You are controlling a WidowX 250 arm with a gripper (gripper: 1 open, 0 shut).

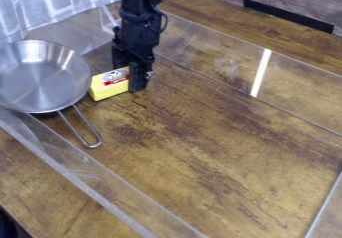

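My gripper [131,70] is at the end of the black arm, low over the table at the upper left, shut on a yellow box [110,87] with a red and white label. The box lies at table level, just right of a steel frying pan [40,74], whose handle points toward the lower right. The fingertips are dark and partly hidden against the box.
A wooden table [214,152] has wide free room at the centre and right. Clear plastic walls run along its sides and back. A white mesh or curtain is at the top left.
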